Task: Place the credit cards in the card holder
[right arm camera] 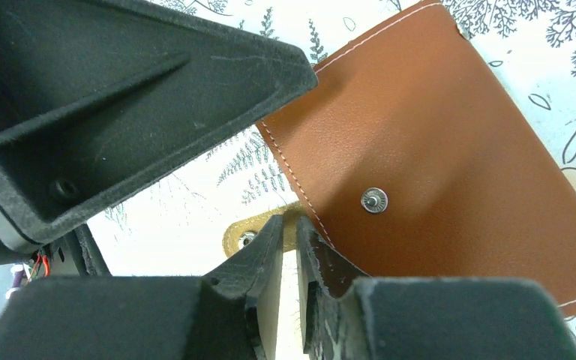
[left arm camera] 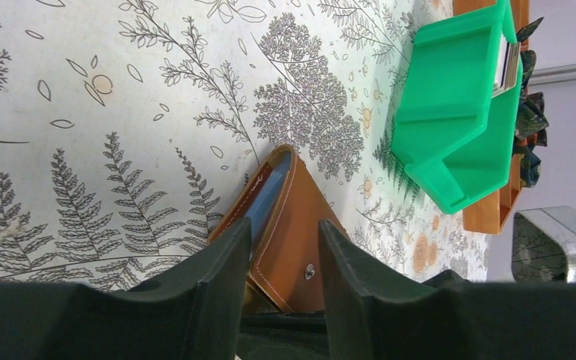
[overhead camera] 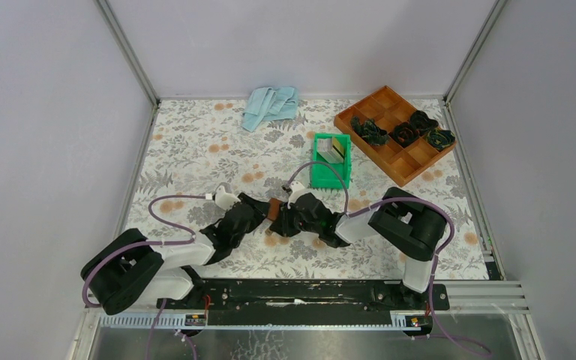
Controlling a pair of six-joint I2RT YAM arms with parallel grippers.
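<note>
The brown leather card holder is held up between the two arms, its mouth slightly parted in the left wrist view with a bluish layer inside. My left gripper is part open, with the holder showing between its fingers; contact cannot be made out. In the right wrist view, the holder's broad face shows a metal snap, and a tan flap with a snap sticks out beside its lower edge. My right gripper is shut on the holder near that flap. Cards stand in the green box.
A wooden compartment tray with several dark rolled items stands at the back right. At the back lies a light-blue cloth. The left part of the patterned table is bare; both grippers are close together at the middle.
</note>
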